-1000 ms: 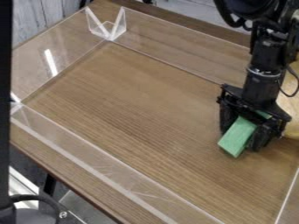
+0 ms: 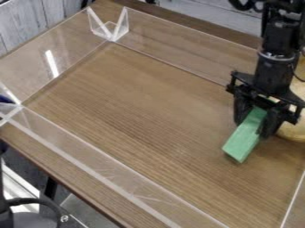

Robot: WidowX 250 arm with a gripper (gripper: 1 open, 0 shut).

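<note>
The black gripper (image 2: 256, 114) reaches down from the upper right, shut on a green object (image 2: 242, 142) that slants toward the lower left on the wooden surface. The upper end of the green object is hidden by the fingers. A pale tan round object (image 2: 293, 126) sits at the right edge, partly behind the gripper.
Transparent strips edge the wooden table (image 2: 131, 107) along the back and lower left. A small clear bracket (image 2: 110, 27) stands at the back left. Black parts of other equipment show at the lower left edge. The middle and left of the table are clear.
The gripper and arm have shifted slightly up and to the right, and more of the green object shows below the fingers.
</note>
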